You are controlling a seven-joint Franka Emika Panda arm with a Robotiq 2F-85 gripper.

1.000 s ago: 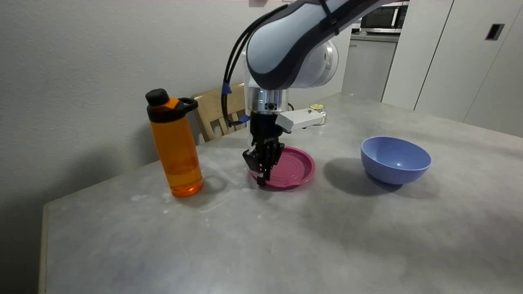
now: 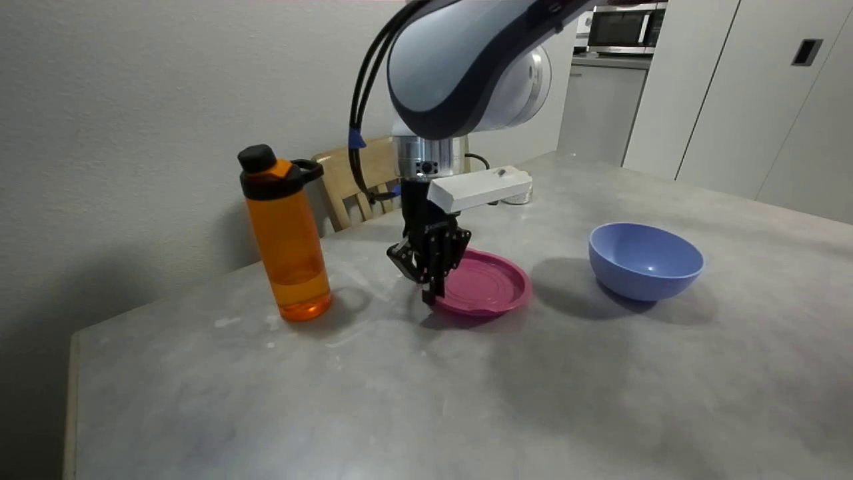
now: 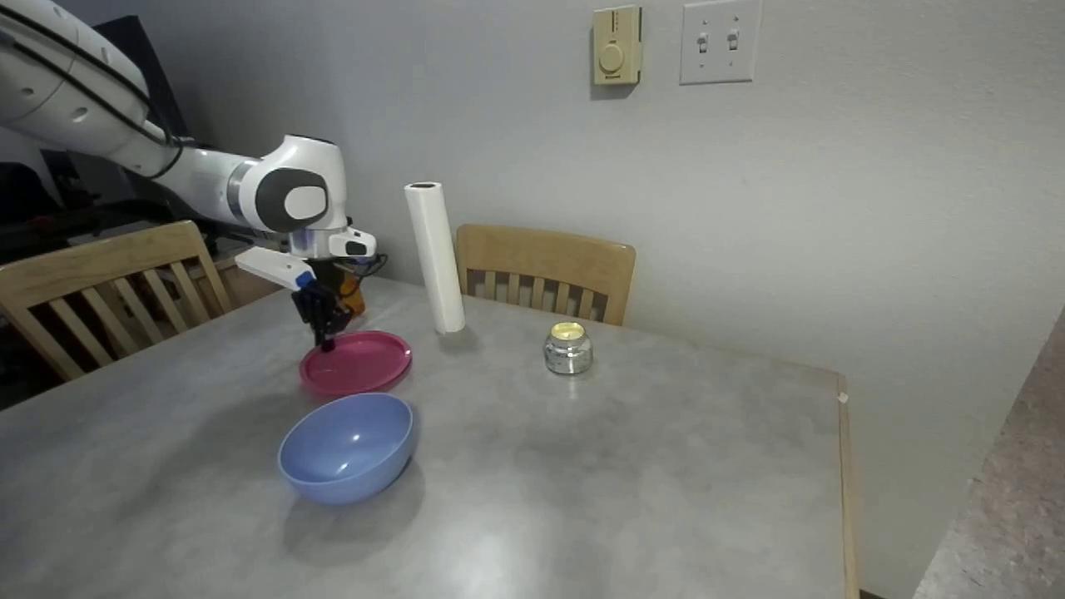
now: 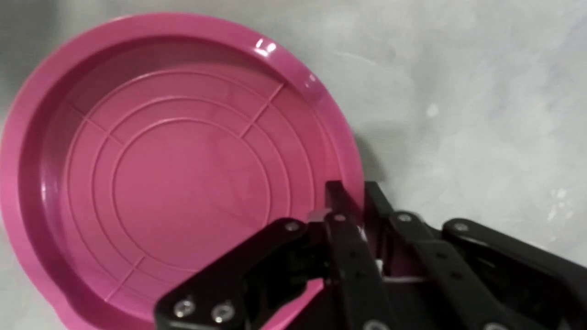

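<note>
A round pink plate (image 2: 485,285) with a raised rim lies at about table height, left of the blue bowl in exterior view 1. My gripper (image 2: 432,297) points down at the plate's near-left edge. The wrist view has one finger inside the rim and one outside, and the gripper is shut on that rim. Most of the pink plate (image 4: 190,187) shows there, its lower right part covered by the black fingers. In exterior view 2 the gripper (image 3: 326,344) meets the far edge of the plate (image 3: 356,368). Whether the plate's underside touches the table cannot be told.
A blue bowl (image 2: 646,263) stands to the right, and an orange bottle (image 2: 288,240) to the left. A white roll (image 3: 436,258) stands upright by the wall, with a small jar (image 3: 568,351) farther right. The table front is clear.
The pink plate has shifted slightly right and nearer in exterior view 1, together with my gripper at its rim. The arm's tilt has changed a little. Bowl and bottle have not moved.
</note>
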